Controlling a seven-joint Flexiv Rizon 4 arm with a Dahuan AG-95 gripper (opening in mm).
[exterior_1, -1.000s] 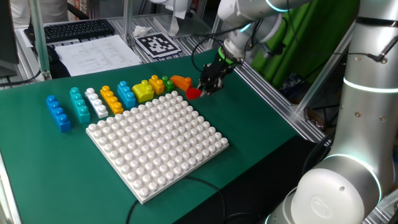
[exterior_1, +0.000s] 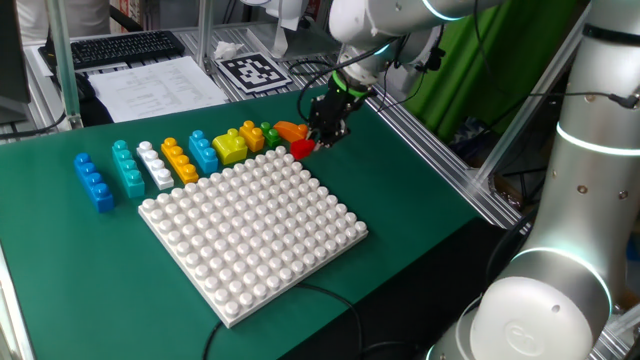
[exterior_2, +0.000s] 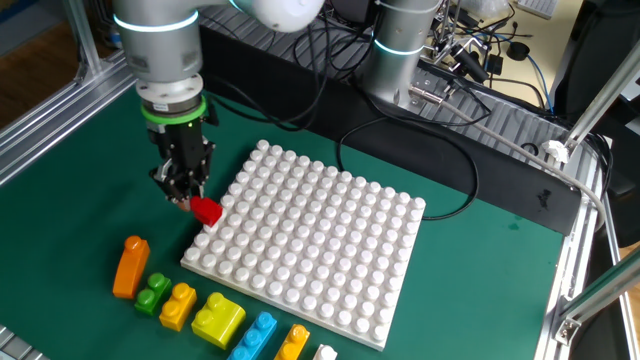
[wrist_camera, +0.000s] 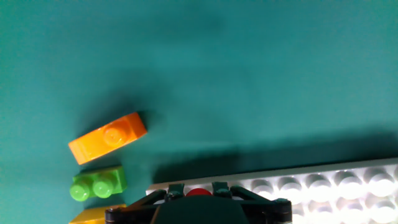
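Observation:
A red brick is held in my gripper, which is shut on it. In exterior view 2 the brick shows at the left edge of the white studded baseplate; whether it touches the studs I cannot tell. Exterior view 1 has the red brick by the plate's far corner, with my gripper behind it. Only a sliver of red brick shows between the fingertips in the wrist view, over the plate's edge.
Beside the plate stands a row of loose bricks: orange, green, yellow-orange, lime, blue and others. The nearest to my gripper are the orange and green ones. Green table lies bare right of the plate.
My gripper has shifted slightly left in exterior view 1, carrying the red brick closer to the plate's far corner. The plate and the row of bricks have stayed put.

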